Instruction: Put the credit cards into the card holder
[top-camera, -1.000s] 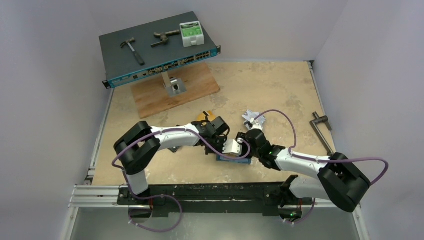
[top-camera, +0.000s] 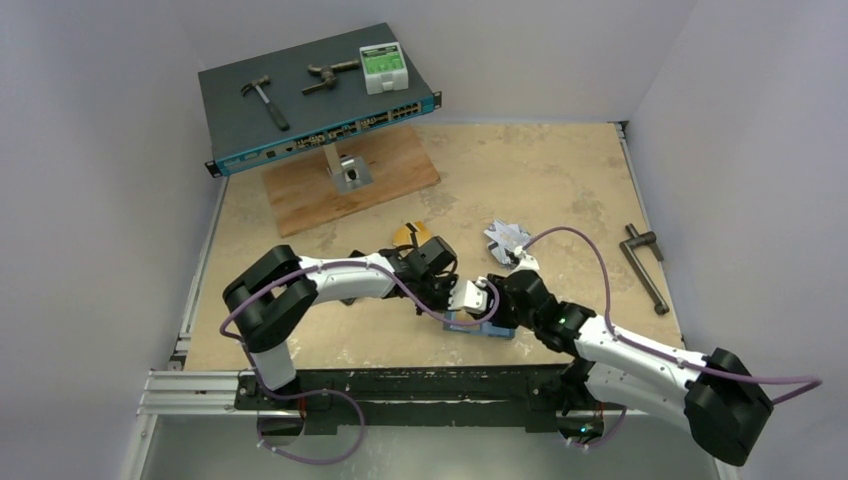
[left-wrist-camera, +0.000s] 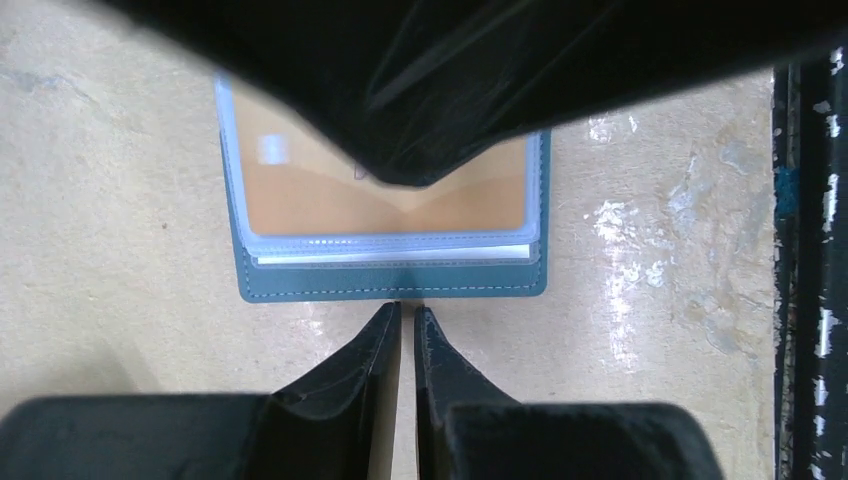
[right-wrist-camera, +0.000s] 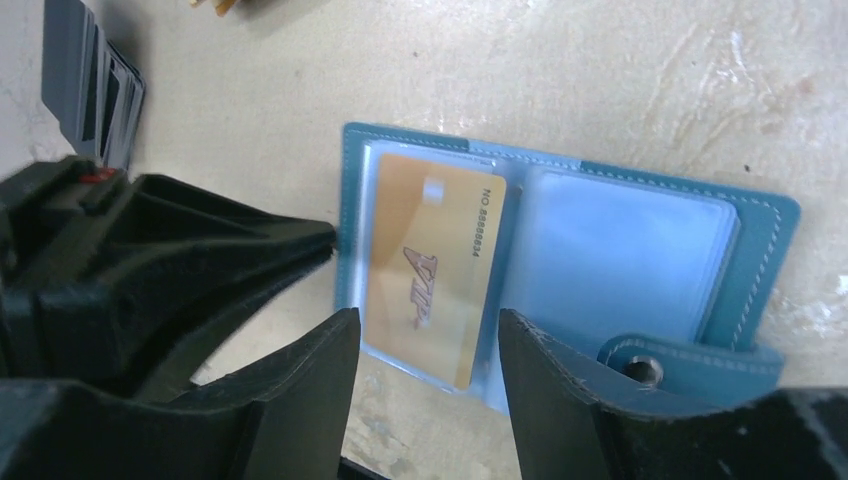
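Note:
The open blue card holder (right-wrist-camera: 625, 240) lies flat on the table; a gold card (right-wrist-camera: 435, 260) shows in its left pocket, while its right pocket looks empty. My left gripper is shut to a narrow slit, its tips right at the holder's left edge. Nothing shows clearly between them, and whether they touch the edge is unclear. Open above the gold card stands my right gripper, its gap empty. In the top view both arms cover much of the holder (top-camera: 478, 328).
Silver cards (top-camera: 507, 238) lie behind the holder and a yellow card (top-camera: 402, 236) lies to the left. A dark stack (right-wrist-camera: 95, 85) sits beyond my left gripper. A metal tool (top-camera: 648, 270) rests at the right edge. The back right is clear.
The card holder has shifted a little to the right. My right arm has moved right as well; the left arm has barely moved.

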